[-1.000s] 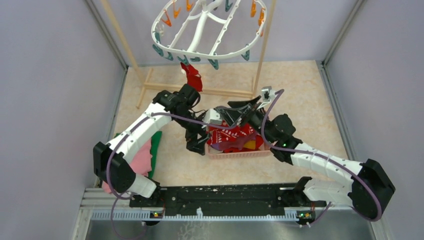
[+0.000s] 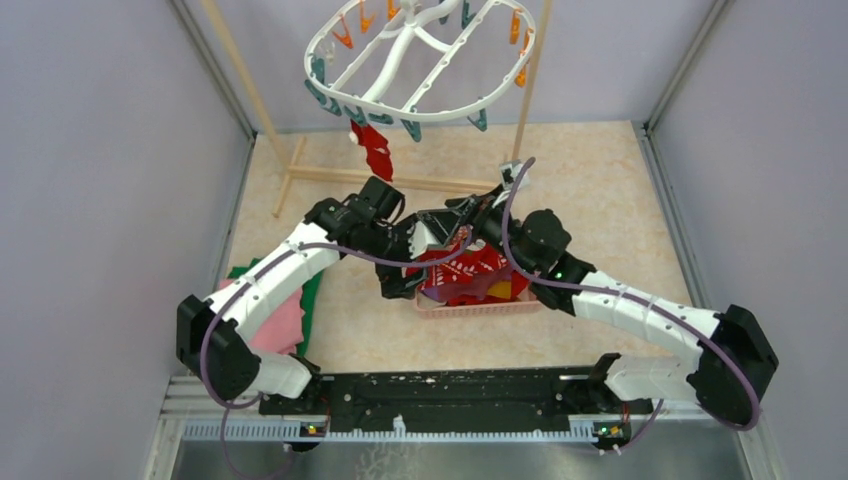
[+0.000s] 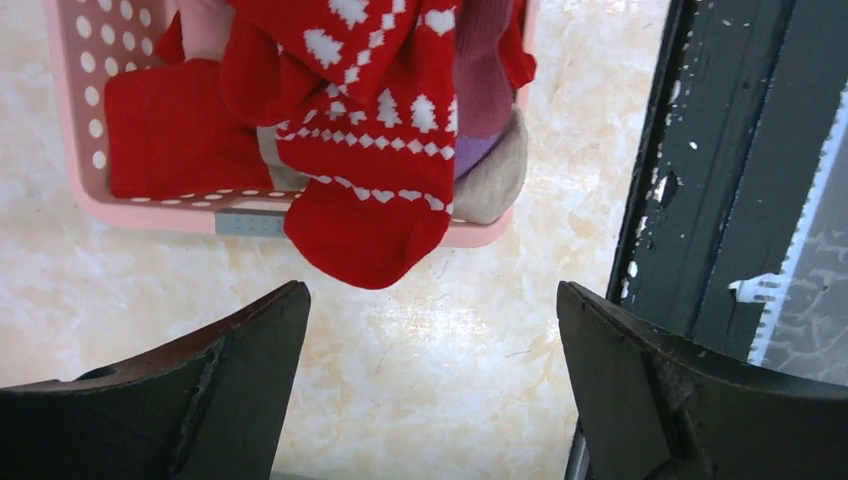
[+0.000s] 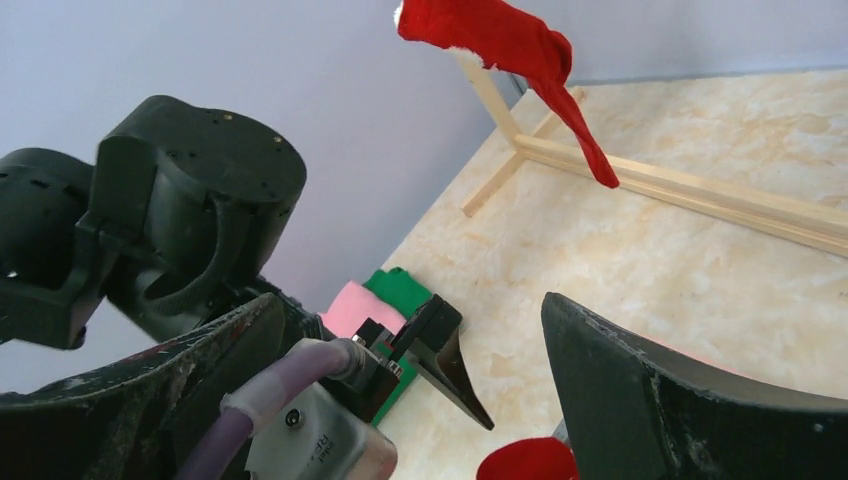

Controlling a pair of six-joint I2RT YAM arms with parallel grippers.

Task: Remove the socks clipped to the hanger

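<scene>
A red sock [image 2: 375, 150] [image 4: 490, 30] hangs from a teal clip on the white round hanger [image 2: 420, 112], above the basket. The pink basket [image 2: 480, 310] [image 3: 85, 150] holds red patterned socks [image 3: 370, 150] with purple and grey ones, one red toe draped over its rim. My left gripper points down beside the basket, open with nothing between its fingers. My right gripper is open and empty, raised above the basket and facing the left arm and hanging sock, which is outside its fingers.
Pink and green cloths [image 2: 280, 325] lie at the left. A wooden stand [image 4: 700, 200] spans the back of the floor. Walls close both sides; the floor at the right is clear. The two arms are very close together over the basket.
My right arm has moved left, toward the hanging sock. My left arm has drawn slightly left and down. The hanger and its sock have shifted a little.
</scene>
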